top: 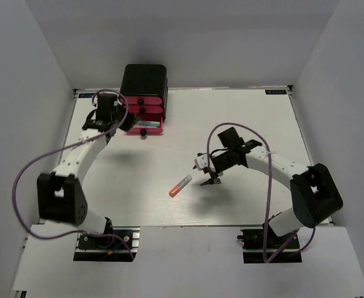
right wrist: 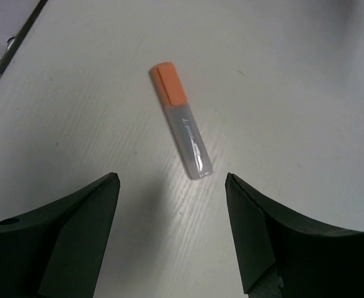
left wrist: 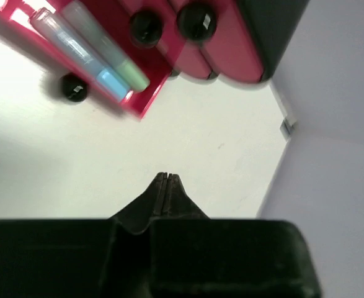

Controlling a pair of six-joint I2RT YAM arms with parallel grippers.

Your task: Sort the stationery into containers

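On the table's front half lies an orange-capped marker (top: 180, 185). My right gripper (top: 210, 172) hovers just right of it, open and empty; in the right wrist view the marker (right wrist: 182, 121) shows beyond and between the spread fingers. At the back left, the red drawer cabinet (top: 146, 93) has its bottom drawer (top: 135, 130) pulled out. In the left wrist view a blue-ended marker (left wrist: 76, 49) and a green-ended marker (left wrist: 107, 46) lie side by side in it. My left gripper is clear of the drawer, its fingertips together, nothing visible between them.
A black knob (left wrist: 74, 88) sticks out from the open drawer's front. The drawers above stay closed, with knobs of their own. Bare table (top: 244, 105) spreads across the middle and back right.
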